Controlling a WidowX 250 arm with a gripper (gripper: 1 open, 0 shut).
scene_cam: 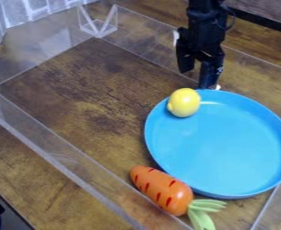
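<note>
The black gripper (200,67) hangs open at the top of the view, just behind the blue plate (221,157), with a small pale object partly showing at its lower end. A yellow lemon (183,102) rests on the plate near its back left. An orange toy carrot (161,189) with red stripes and pale green leaves lies in front of the plate.
The wooden surface (76,99) is clear to the left of the plate. Clear plastic walls border it, with a corner piece (97,22) at the upper left.
</note>
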